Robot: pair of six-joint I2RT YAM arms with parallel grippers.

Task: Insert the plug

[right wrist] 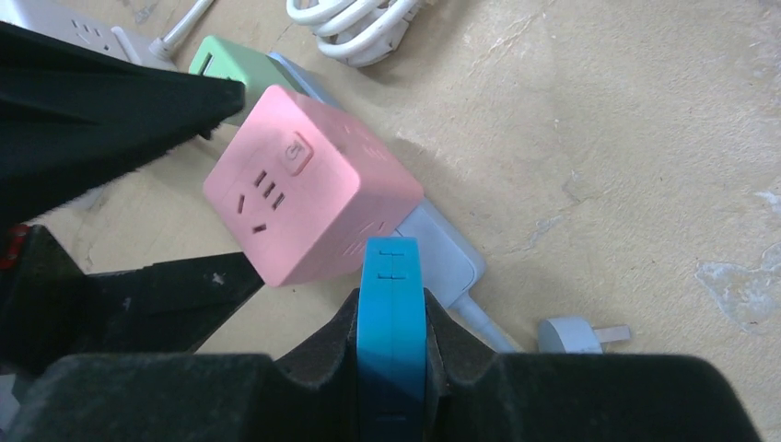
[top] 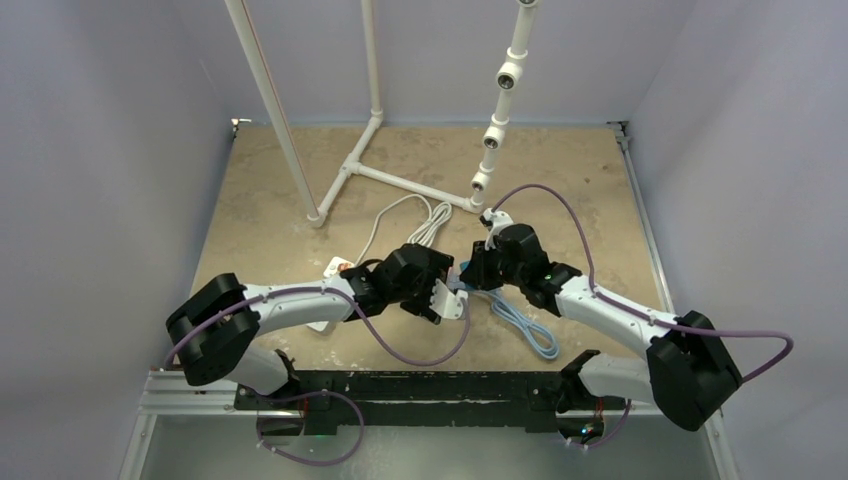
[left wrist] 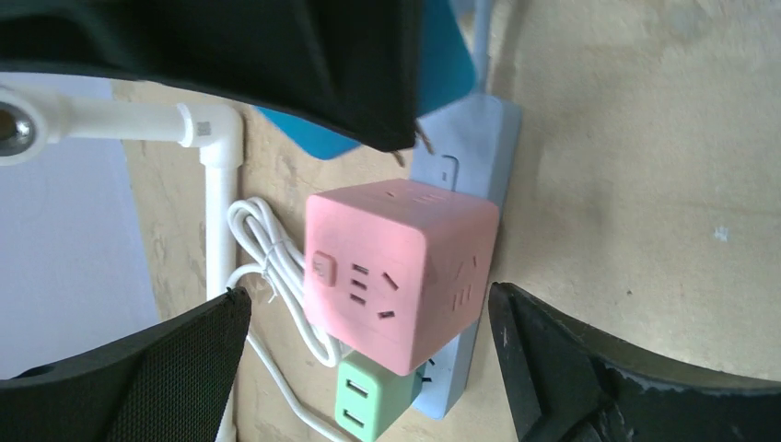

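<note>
A pink cube adapter (left wrist: 387, 267) with socket holes stands on a light blue power strip (left wrist: 460, 138), beside a green adapter (left wrist: 368, 396). My left gripper is open around the pink cube's near side, the cube visibly between its fingers. My right gripper is shut on a blue plug block (right wrist: 391, 295), held just beside and above the pink cube. In the top view both grippers meet near the centre, hiding most of the strip.
A coiled white cable (top: 430, 225) lies behind the strip, a white power strip (top: 340, 267) to the left. A coiled blue cable (top: 530, 335) lies front right. A white pipe frame (top: 420, 188) stands at the back.
</note>
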